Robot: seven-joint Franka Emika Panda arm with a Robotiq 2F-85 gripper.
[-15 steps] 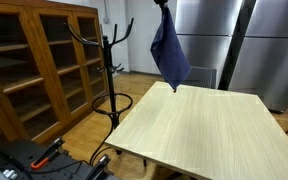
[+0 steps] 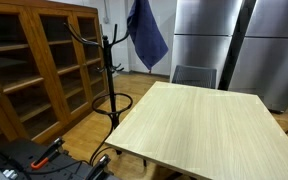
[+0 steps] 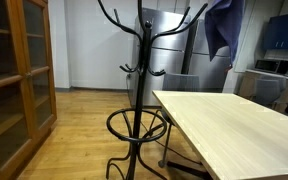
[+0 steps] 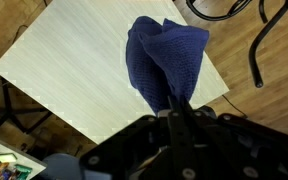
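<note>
A dark blue cloth [image 2: 147,35] hangs at the top of the first exterior view, just right of a black coat stand [image 2: 110,75] and apart from its hooks. The second exterior view has the cloth [image 3: 222,28] at the upper right, beside the hooks of the stand [image 3: 136,85]. Seen from above in the wrist view, the cloth [image 4: 169,58] hangs from my gripper, which is shut on it. Both exterior views leave the gripper out of frame above.
A pale wooden table [image 2: 199,125] with a bare top stands below and to the right. Behind it are a dark chair [image 2: 194,76] and steel refrigerators [image 2: 201,40]. A glass-door wooden cabinet [image 2: 44,65] lines the left side. Curved stand hooks [image 4: 254,50] show at the wrist view's upper right.
The cloth has moved left and upward, from above the table towards the coat stand. The stand and table have not moved.
</note>
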